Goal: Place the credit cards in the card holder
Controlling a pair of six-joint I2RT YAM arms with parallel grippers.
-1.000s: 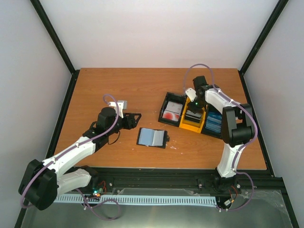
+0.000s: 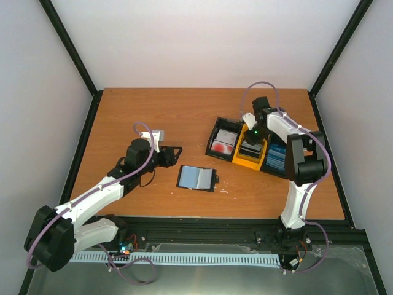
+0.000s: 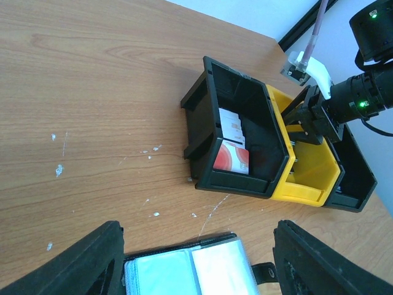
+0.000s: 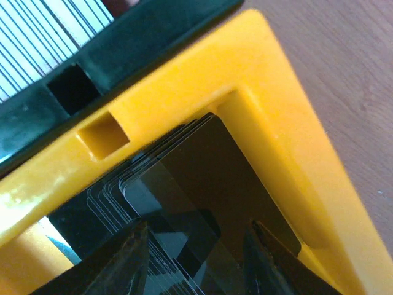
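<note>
The card holder (image 2: 198, 178) lies opened flat on the table, its pale blue and whitish inner sides up. Behind it, my left gripper stands open and empty, with the holder low in its wrist view. A yellow bin (image 2: 247, 161) contains a stack of black cards (image 4: 209, 178). Inside that bin is my right gripper, its fingers apart over the black cards; the lower part of the stack is hidden by them. No card is seen lifted between those fingers.
One black bin (image 3: 285, 150) left of the yellow one contains white and red cards (image 3: 233, 157). On the right, another black bin contains blue cards (image 2: 276, 157). All three bins stand side by side. The table's left and back are bare.
My right gripper has shifted very slightly to the right and back within the yellow bin. The bins sit a touch further right. My left arm and the holder have stayed still.
</note>
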